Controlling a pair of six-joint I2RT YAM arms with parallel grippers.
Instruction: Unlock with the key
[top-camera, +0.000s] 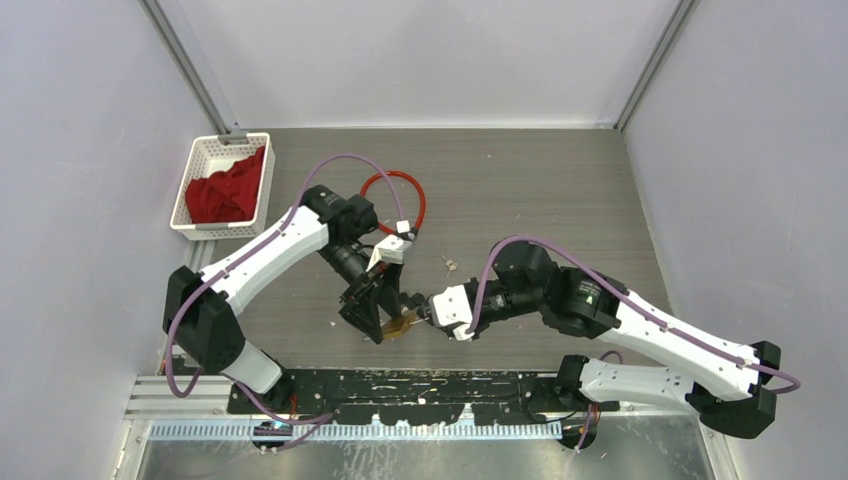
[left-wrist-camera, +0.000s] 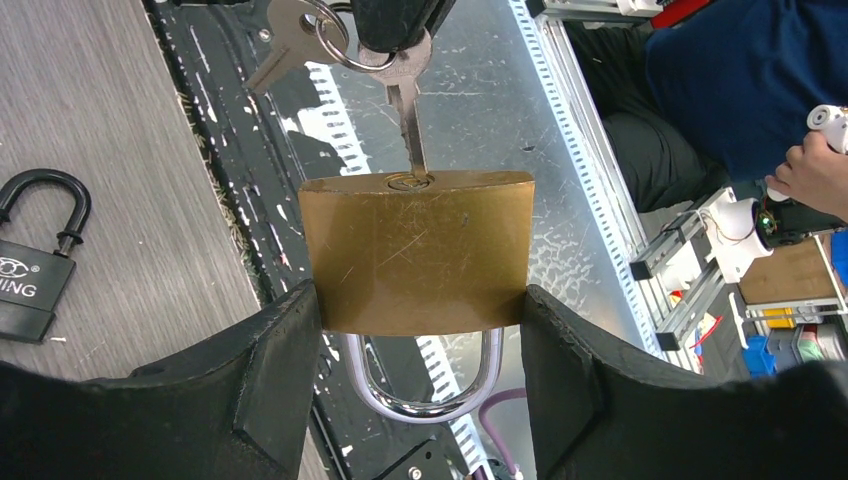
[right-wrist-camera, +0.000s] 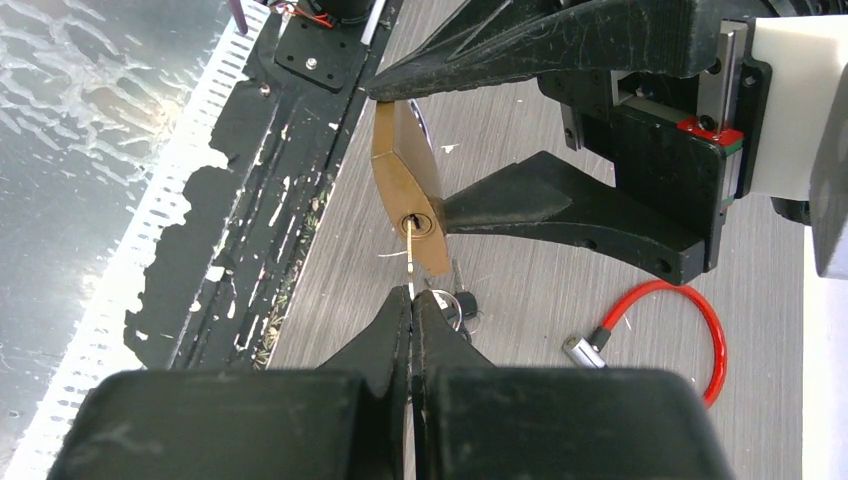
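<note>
The brass padlock (left-wrist-camera: 416, 262) is gripped across its body by my left gripper, its keyhole face toward the right gripper and its shackle on the opposite side. My right gripper is shut on a silver key (left-wrist-camera: 406, 105); a ring and a second key (left-wrist-camera: 297, 40) hang from it. In both wrist views the key's tip meets the keyhole (right-wrist-camera: 417, 224), with most of the blade outside. Whether the tip has entered cannot be told. From above, the two grippers face each other, with the padlock (top-camera: 397, 326) at the left one.
A black padlock (left-wrist-camera: 35, 290) lies on the table, along with a red cable lock (right-wrist-camera: 716, 335). The white basket (top-camera: 262, 205) with red cloth stands at the back left. Open table lies at the back right.
</note>
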